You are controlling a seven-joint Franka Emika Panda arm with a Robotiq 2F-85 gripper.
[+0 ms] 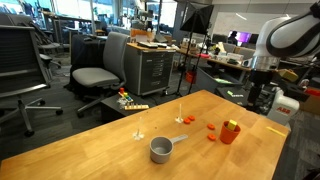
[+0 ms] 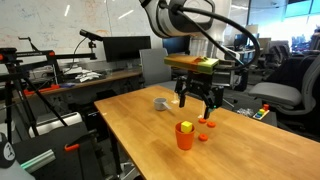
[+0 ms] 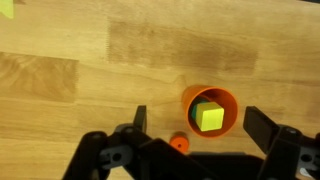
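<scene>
An orange cup (image 1: 230,132) stands upright on the wooden table, with a yellow block (image 1: 232,125) showing at its mouth. In the wrist view the same cup (image 3: 228,104) holds the yellow block (image 3: 209,116) and something green beside it, partly covered. My gripper (image 2: 207,112) hangs over the table, above and behind the cup in exterior view 2. Its fingers stand wide apart, and the dark fingers (image 3: 140,118) frame the lower part of the wrist view with nothing held. The cup appears beyond the fingertips, nearer the right one.
Several small orange-red pieces lie near the cup, one (image 3: 180,143) close beside it. A metal pot (image 1: 161,150) with a handle stands farther along the table. Much of the tabletop (image 1: 80,150) is bare.
</scene>
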